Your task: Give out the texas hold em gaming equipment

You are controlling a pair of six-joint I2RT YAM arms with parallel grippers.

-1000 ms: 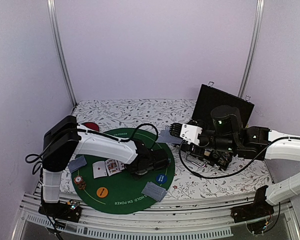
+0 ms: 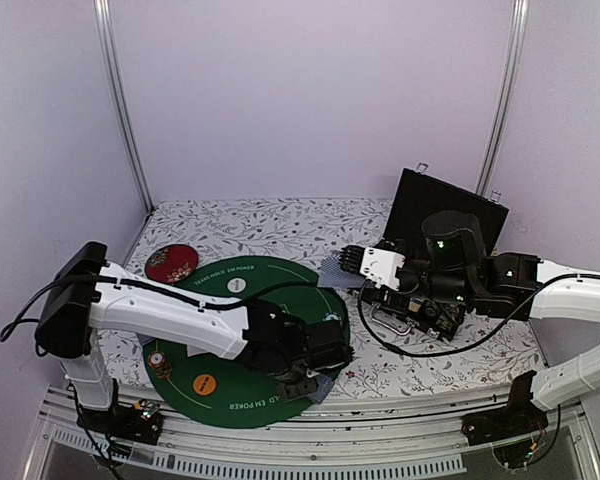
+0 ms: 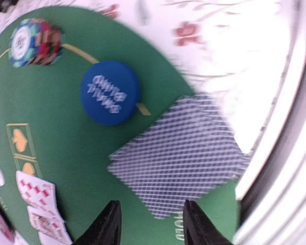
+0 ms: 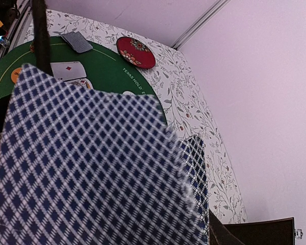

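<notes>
The round green poker mat (image 2: 185,400) lies on the left half of the table. Over its front right part hangs my left gripper, fingers apart and empty. Just ahead of those fingers, in the left wrist view, a pair of blue-checked cards (image 3: 178,153) lies face down, partly over the mat's edge. A blue chip (image 3: 110,92) rests beside them. My right gripper (image 2: 350,261) is shut on blue-checked cards (image 4: 92,168), held up near the mat's right edge; they fill much of the right wrist view.
A chip stack (image 2: 158,360) and an orange chip (image 2: 204,384) sit on the mat's left. Face-up cards (image 3: 38,204) lie mid-mat, mostly hidden from above by my left arm. A red round item (image 2: 171,263) is behind the mat. The open black case (image 2: 445,212) stands at right.
My left arm has swung from mid-mat toward the front, and its gripper is now above the front right cards. The right arm and its cards have stayed put.
</notes>
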